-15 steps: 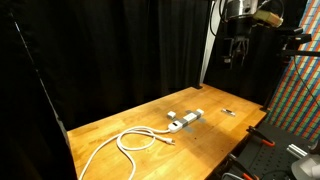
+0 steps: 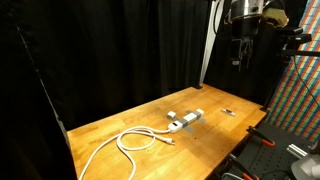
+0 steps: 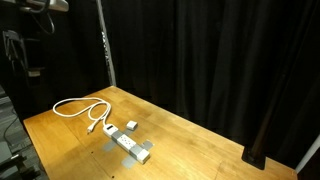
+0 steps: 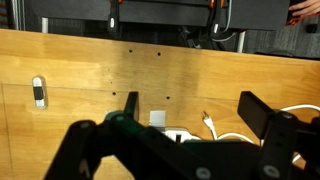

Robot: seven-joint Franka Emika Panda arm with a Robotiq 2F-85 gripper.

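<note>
A white power strip (image 2: 186,121) lies flat on the wooden table, its white cord (image 2: 124,146) looped to one side. From exterior view 2, the strip (image 3: 130,145) has a small white block (image 3: 132,125) standing apart beside it. High over the table's right side hangs my gripper (image 2: 238,64), clear of every object. In the wrist view its dark fingers (image 4: 131,106) are spread wide, nothing between them. Below them, the strip (image 4: 180,134) is partly covered by the gripper body; a white plug (image 4: 204,173) shows near the bottom.
A small light-coloured item (image 4: 39,92) lies alone on the table, away from the strip. Pale grey patches (image 3: 110,147) mark the tabletop around the strip. Black curtains (image 3: 210,60) hang behind. Much of the tabletop (image 3: 200,155) is bare.
The raised gripper has shifted slightly to the right in exterior view 1. The strip, cord and small items stay where they were.
</note>
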